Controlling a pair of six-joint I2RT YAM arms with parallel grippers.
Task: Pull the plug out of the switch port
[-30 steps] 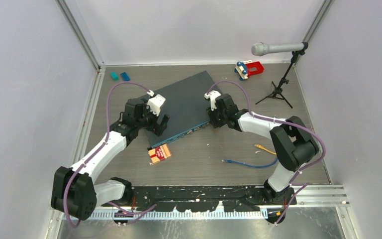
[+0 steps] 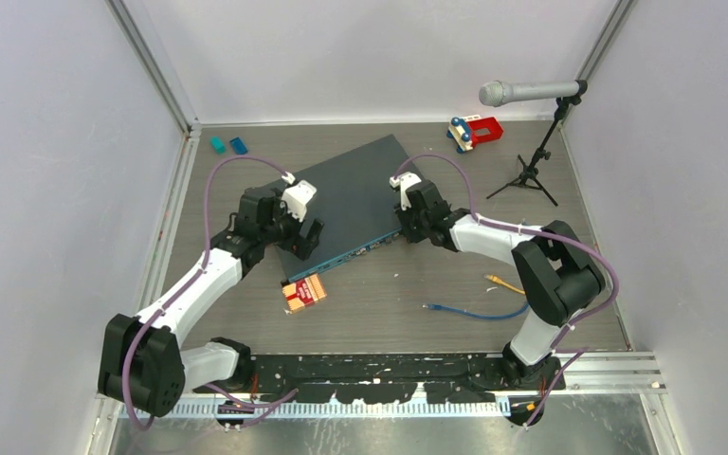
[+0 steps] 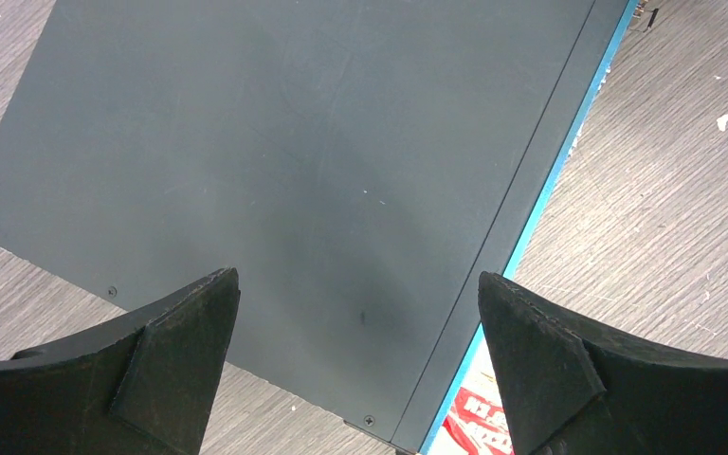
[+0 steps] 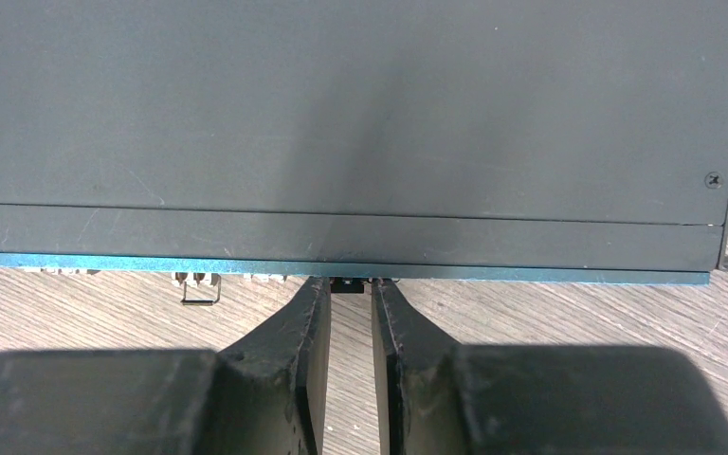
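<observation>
The dark flat switch point(image 2: 341, 194) lies on the table, its light-blue front edge carrying the ports. In the right wrist view my right gripper is at that front edge, fingers close together with a small black piece point(image 4: 347, 286) between or just beyond their tips; whether they grip it is unclear. A metal latch point(image 4: 199, 289) sticks out left of it along the edge. My left gripper stands open over the left end of the switch point(image 3: 303, 171), nothing between its fingers.
A red-and-yellow packet point(image 2: 304, 293) lies by the switch's front-left corner. Blue point(image 2: 474, 314) and yellow point(image 2: 504, 282) cables lie at the right. A toy point(image 2: 474, 133), microphone stand point(image 2: 531, 171) and small blue blocks point(image 2: 239, 146) are at the back. The table's front middle is clear.
In the top view my right gripper has shifted very slightly at the switch's edge; the left arm has not moved.
</observation>
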